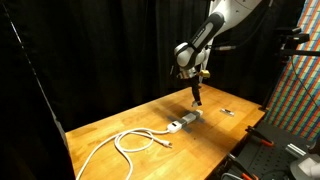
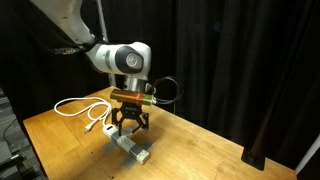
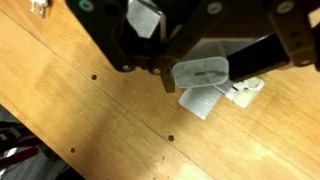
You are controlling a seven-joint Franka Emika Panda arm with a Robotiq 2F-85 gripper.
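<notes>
My gripper (image 1: 196, 100) points down just above a pale power strip (image 1: 185, 122) on the wooden table. In the wrist view a whitish, rounded block (image 3: 200, 73) sits between the fingers, and the gripper is shut on it; what it is exactly cannot be told. Seen from the other side, the gripper (image 2: 130, 122) hangs over the strip (image 2: 132, 148), partly covering it. A grey-white part of the strip (image 3: 200, 100) shows below the held block.
A white cord (image 1: 122, 140) loops across the table's left side, its plug lying near the strip. Right of the strip lies a small pale item (image 1: 227, 112). A post with a black foot (image 2: 253, 158) stands at the table's back edge. Bare wood (image 2: 190, 155) separates it from the strip.
</notes>
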